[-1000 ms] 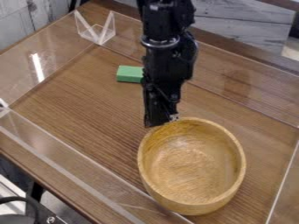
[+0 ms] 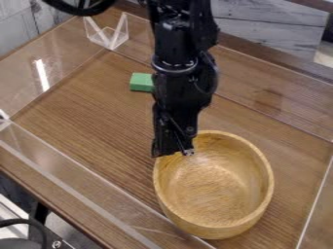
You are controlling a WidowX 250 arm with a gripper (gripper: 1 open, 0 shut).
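My black gripper (image 2: 172, 144) reaches down from the top of the view to the back-left rim of a tan oval bowl (image 2: 219, 195). Its fingertips are at or just above that rim; whether they touch it cannot be made out. The gripper looks shut, with nothing seen between its fingers. The bowl is empty.
A green block (image 2: 140, 82) lies behind the arm at left. A clear plastic object (image 2: 107, 31) stands at the back left. The wooden tabletop (image 2: 78, 126) is free left of the bowl. A dark cable curves at the bottom-left corner.
The gripper has shifted slightly left and down toward the bowl's back-left rim. The bowl and green block look unmoved.
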